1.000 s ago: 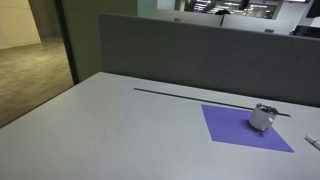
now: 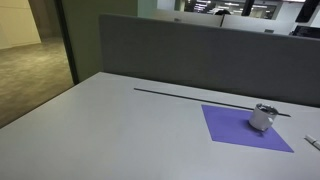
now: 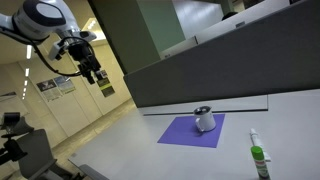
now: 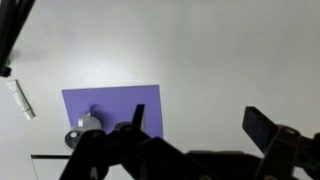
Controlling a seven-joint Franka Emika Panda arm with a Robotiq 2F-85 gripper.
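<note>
A white mug (image 2: 262, 119) with a dark top stands on a flat purple sheet (image 2: 226, 126) on the white table. In exterior view 2 the mug (image 3: 205, 121) is near the back right of the sheet (image 3: 178, 131). My gripper (image 3: 101, 82) hangs high at the left, well away from the mug. In the wrist view the gripper is open, its dark fingers wide apart with bare table between them. There the mug (image 4: 90, 123) appears to the left, and one finger overlaps the sheet's lower right part.
A slim white object (image 3: 254, 137) lies right of the sheet, with a green-capped bottle (image 3: 260, 160) near it. Behind the table stands a grey partition (image 2: 190, 52). A dark strip (image 2: 180, 96) runs along the table's back. The table's left side is clear.
</note>
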